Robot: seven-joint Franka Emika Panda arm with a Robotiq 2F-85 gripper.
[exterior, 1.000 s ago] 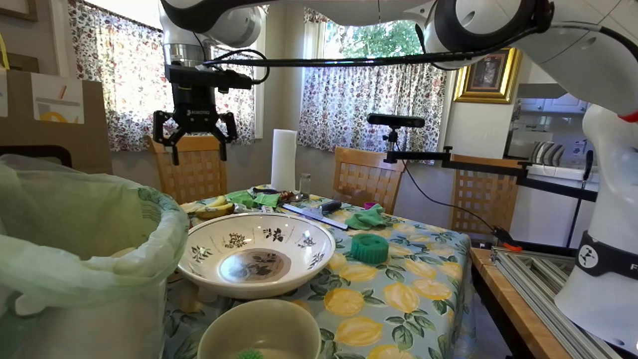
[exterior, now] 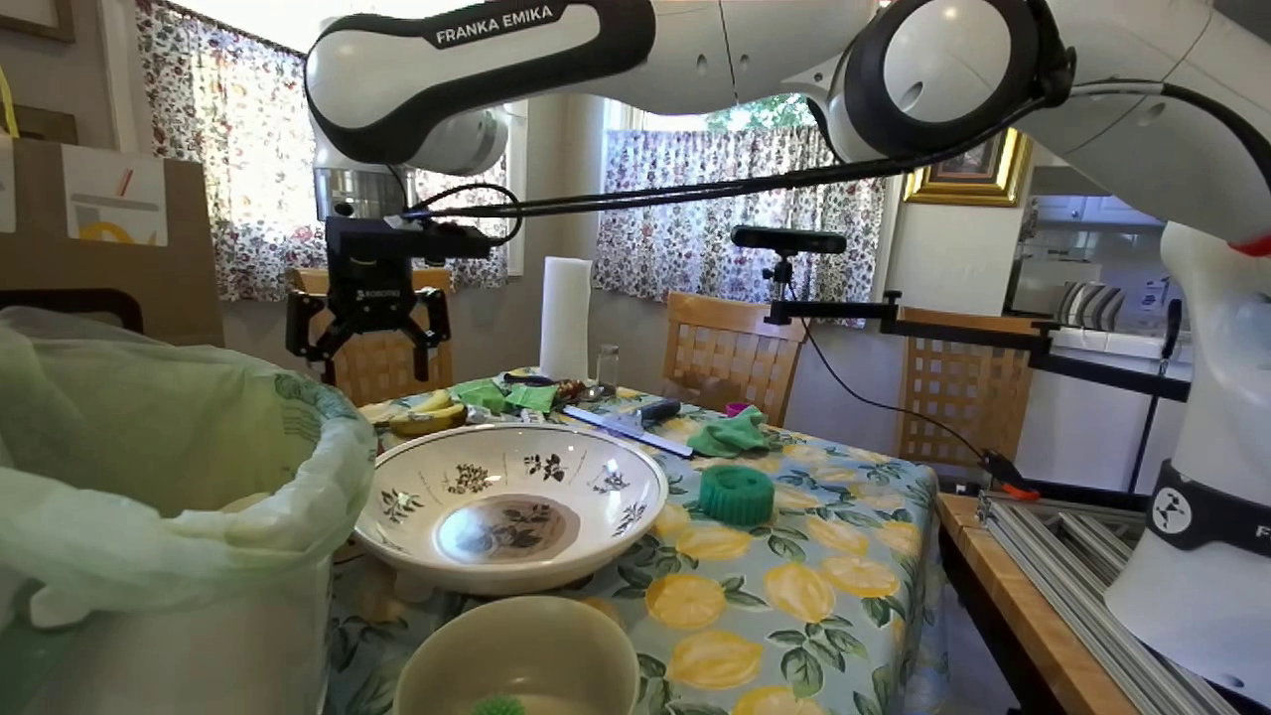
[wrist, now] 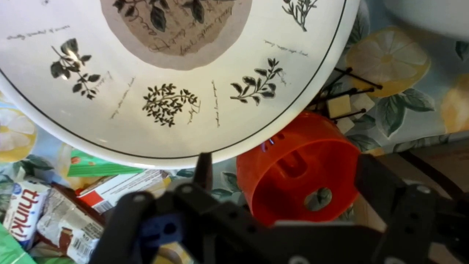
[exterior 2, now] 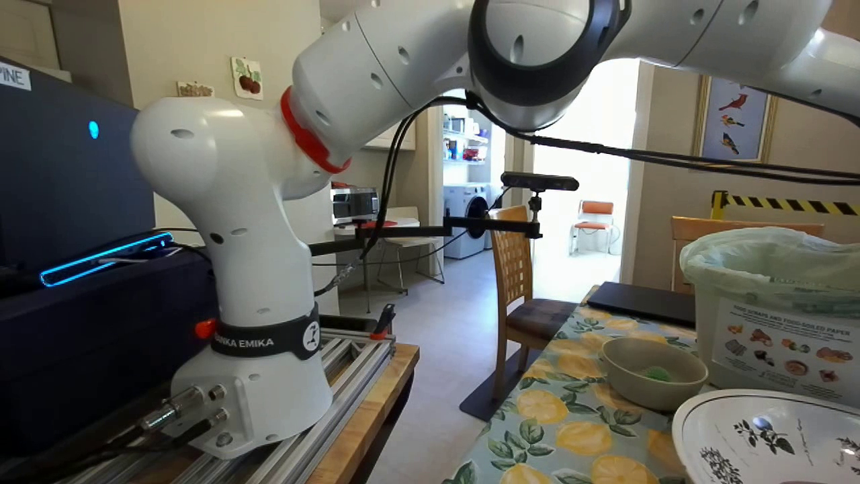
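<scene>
My gripper point(exterior: 374, 361) hangs open in the air above the far left part of the table, with nothing between its fingers. In the wrist view a red, hollow cup-like object point(wrist: 303, 176) with a hole in its base lies below, in line with the gap between the fingers. The wide white bowl with plant drawings point(exterior: 399, 546) appears empty and sits on the lemon-print tablecloth. It borders the red object in the wrist view. In exterior view 1 the red object is hidden.
A lined bin point(exterior: 179, 536) stands tall at the near left. Nearby is a beige bowl point(exterior 2: 629, 379) with something green inside. Wrapped bars point(wrist: 26, 209), bananas point(exterior: 429, 417), a green round item point(exterior: 736, 496), a green cloth point(exterior: 729, 435) and a paper roll point(exterior: 565, 320) share the table.
The arm has come down, lowering my gripper and shifting it slightly left in exterior view 1. It was open before and still is. The table items have not moved.
</scene>
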